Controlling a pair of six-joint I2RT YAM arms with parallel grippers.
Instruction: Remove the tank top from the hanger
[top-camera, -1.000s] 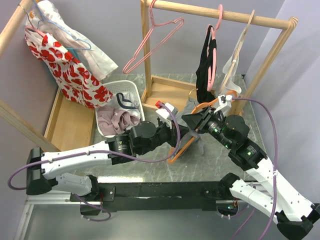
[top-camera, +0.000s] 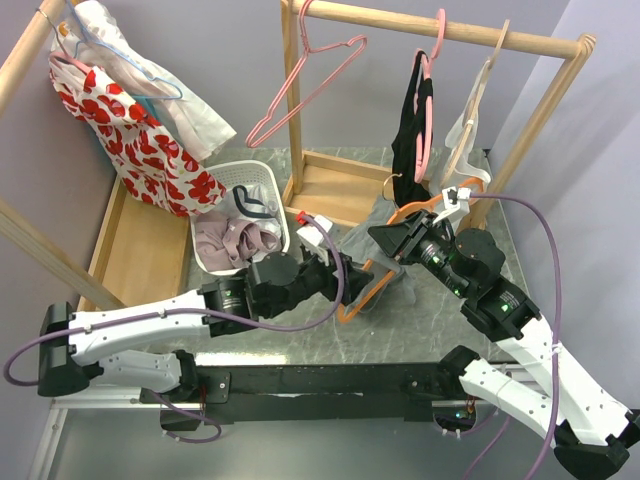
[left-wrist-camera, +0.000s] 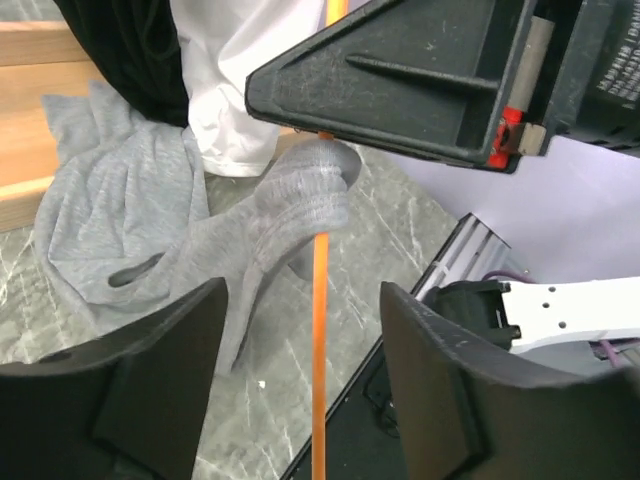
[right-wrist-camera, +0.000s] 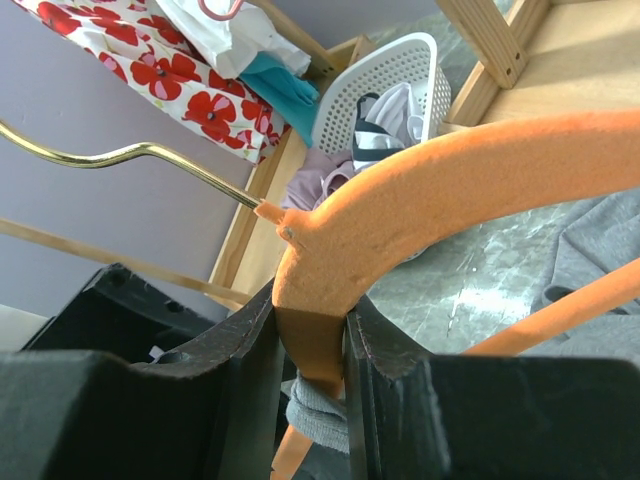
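Observation:
The orange hanger (top-camera: 358, 300) is held aslant in the air, its hook upward; in the right wrist view its shoulder (right-wrist-camera: 430, 185) curves across. My right gripper is shut on the hanger near its hook. A bit of grey fabric (right-wrist-camera: 318, 415) shows round the hanger just beneath those fingers. The grey tank top (left-wrist-camera: 130, 220) hangs from the hanger, bunched round the bar close to the right gripper, its lower part spreading over the floor area. My left gripper is open, fingers apart, with the bare bar (left-wrist-camera: 319, 350) showing in the gap and no cloth between them.
A white basket (top-camera: 277, 190) of folded clothes stands behind the left arm. On the rack hang an empty pink hanger (top-camera: 310, 85), a black garment (top-camera: 408, 135) and a white garment (top-camera: 465, 130). A red-flowered garment (top-camera: 140, 140) hangs at the left.
My left gripper has drawn back leftward and slightly down, away from the grey cloth, and more of the hanger shows between the arms. The right arm has moved only slightly.

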